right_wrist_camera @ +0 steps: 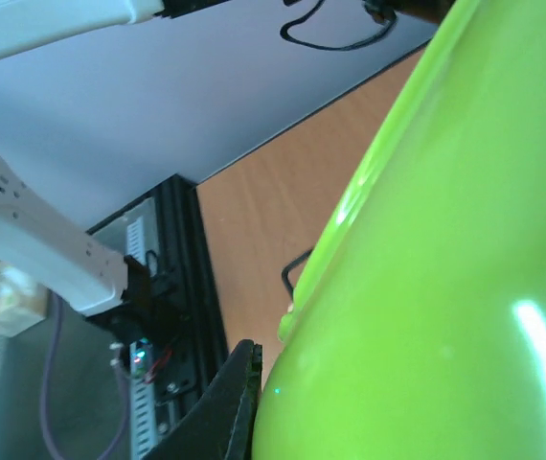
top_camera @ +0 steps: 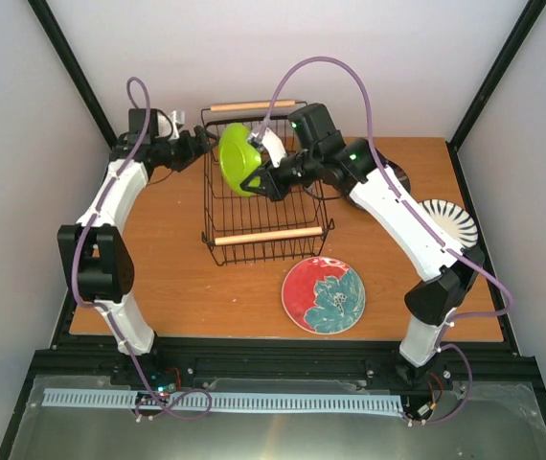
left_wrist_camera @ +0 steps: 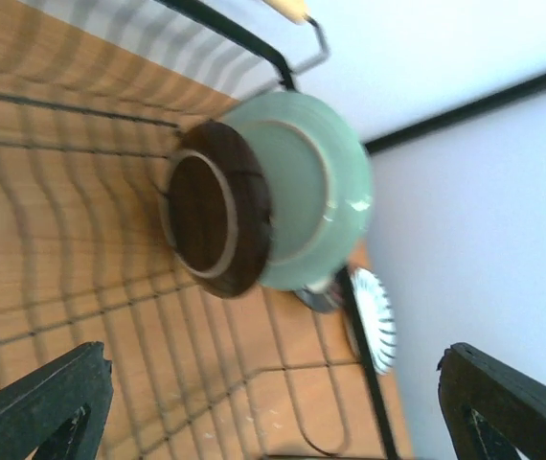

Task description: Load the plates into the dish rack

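A bright green plate (top_camera: 238,159) is tilted above the left rear of the wire dish rack (top_camera: 268,236), with my right gripper (top_camera: 251,186) shut on its edge. It fills much of the right wrist view, where one dark finger (right_wrist_camera: 237,407) lies beside the green surface. My left gripper (top_camera: 208,139) stands open at the rack's rear left corner, its fingers empty. In the left wrist view, a dark brown plate (left_wrist_camera: 246,187) and a pale green plate (left_wrist_camera: 340,172) stand in the rack. On the table lie a red flowered plate (top_camera: 323,295) and a striped white plate (top_camera: 450,222).
A dark-rimmed plate (top_camera: 395,176) at the right is mostly covered by my right arm. Wooden handles (top_camera: 268,236) span the rack's ends. Bare table (top_camera: 172,278) lies to the left of the rack.
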